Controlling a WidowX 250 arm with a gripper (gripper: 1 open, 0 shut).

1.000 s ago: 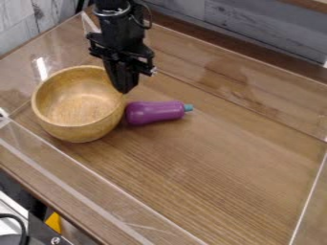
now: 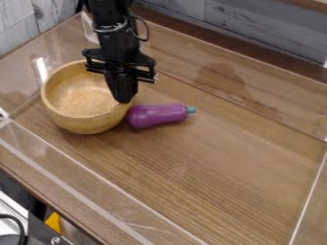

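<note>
A yellow-orange wooden bowl (image 2: 76,110) sits at the left of the wooden surface. A purple eggplant toy (image 2: 156,116) with a green stem lies just right of the bowl. My black gripper (image 2: 121,89) hangs over the bowl's right rim, close to the eggplant's left end; whether anything is between its fingers is hard to tell.
The wooden surface (image 2: 224,177) is clear to the right and front. Walls edge it at the back and left. A small yellow object and a black cable lie at the lower left, off the surface.
The gripper has moved down slightly and changed its pose over the bowl's rim. The bowl has shifted slightly right and back, the eggplant turned or shifted very slightly.
</note>
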